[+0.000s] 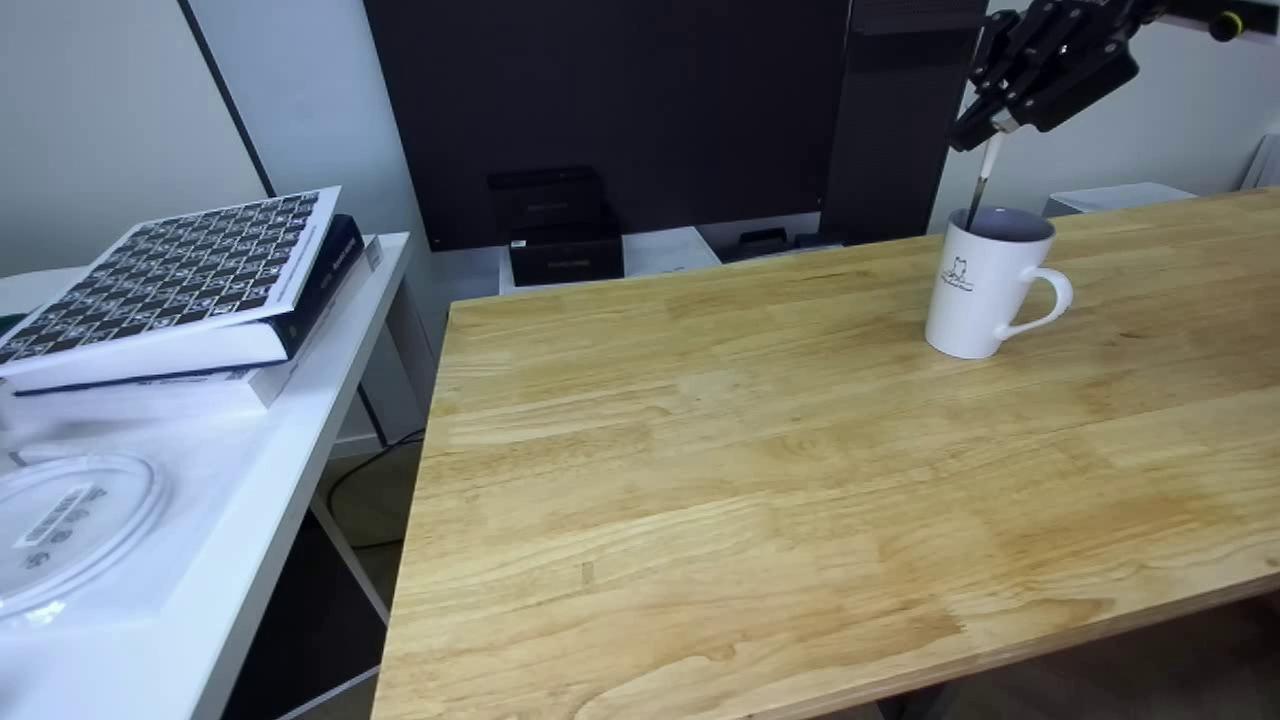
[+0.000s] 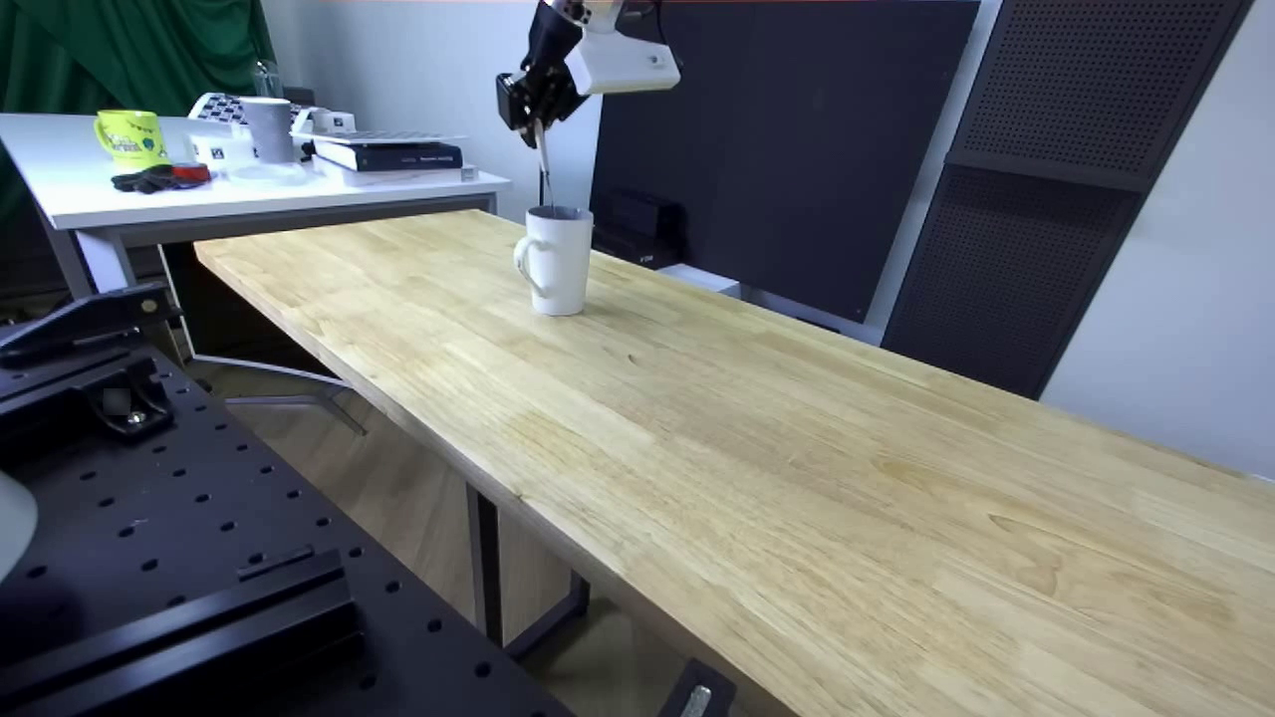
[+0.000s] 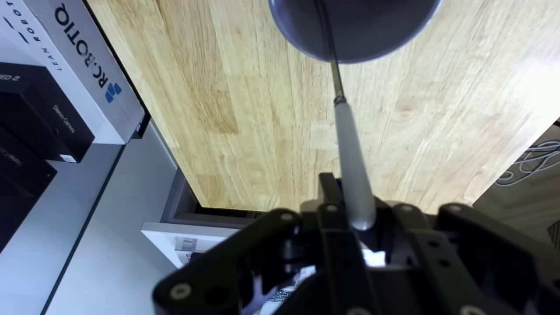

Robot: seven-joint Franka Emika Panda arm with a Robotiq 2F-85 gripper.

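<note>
A white mug (image 1: 978, 296) with a small drawing and a grey inside stands upright near the table's back edge, its handle to the right in exterior view 1. Above it, my gripper (image 1: 987, 134) is shut on the white handle of a thin utensil (image 3: 352, 157). The utensil's dark metal shaft slants down into the mug's mouth, and its lower end is hidden inside. In exterior view 2 the mug (image 2: 558, 262) sits below the gripper (image 2: 537, 129), which is clear of the rim. What kind of utensil it is, I cannot tell.
The wooden table (image 1: 720, 480) is otherwise bare. Beside it, a white side table (image 2: 131, 215) bears books (image 2: 388, 155), a yellow-green mug (image 2: 131, 138) and a grey cup (image 2: 269, 129). Boxes (image 3: 78, 57) lie beyond the table's back edge.
</note>
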